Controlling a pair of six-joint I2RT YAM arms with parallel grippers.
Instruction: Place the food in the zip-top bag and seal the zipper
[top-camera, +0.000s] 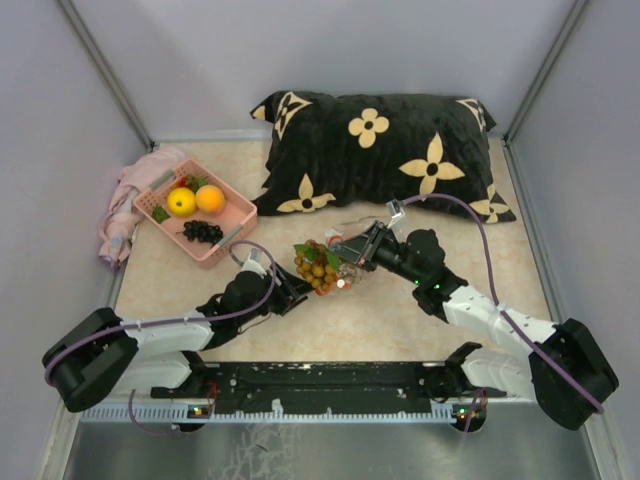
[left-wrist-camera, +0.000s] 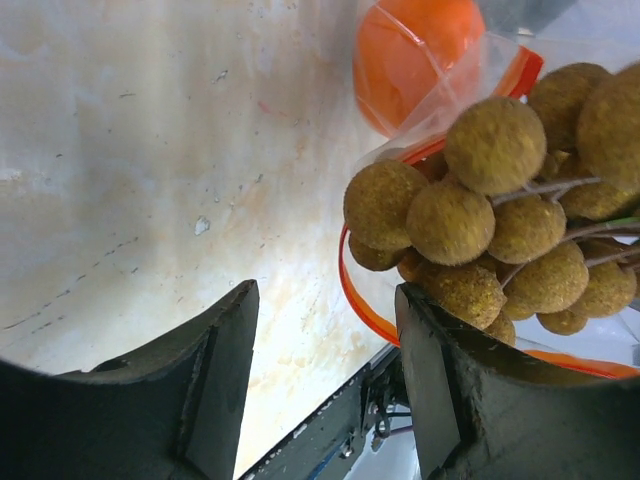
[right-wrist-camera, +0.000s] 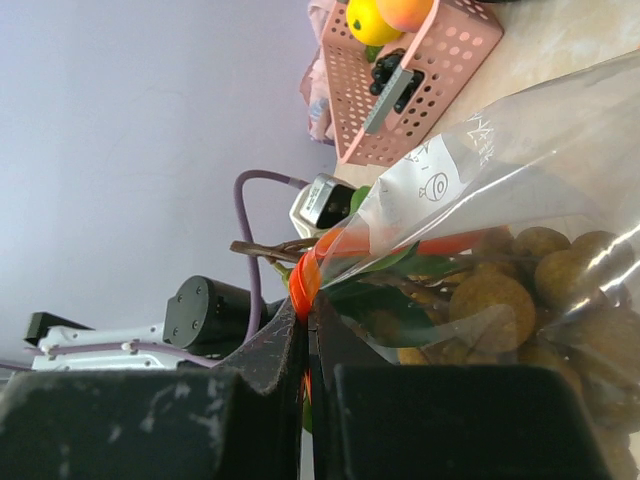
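Observation:
A bunch of brownish longans (top-camera: 318, 268) with green leaves lies in the clear zip bag (right-wrist-camera: 500, 150), whose orange rim shows round it. My right gripper is shut on the bag's orange zipper edge, above and right of the longans. My left gripper stands part open just left of the longans, its right finger close against them and the bag's orange rim, with bare table between the fingers. An orange item (left-wrist-camera: 410, 55) shows behind the plastic in the left wrist view.
A pink basket (top-camera: 233, 218) with yellow and orange fruit, dark grapes and greens sits at the back left, beside a pink cloth (top-camera: 132, 195). A black patterned pillow (top-camera: 330, 150) lines the back. The front table (top-camera: 340, 335) is mostly clear.

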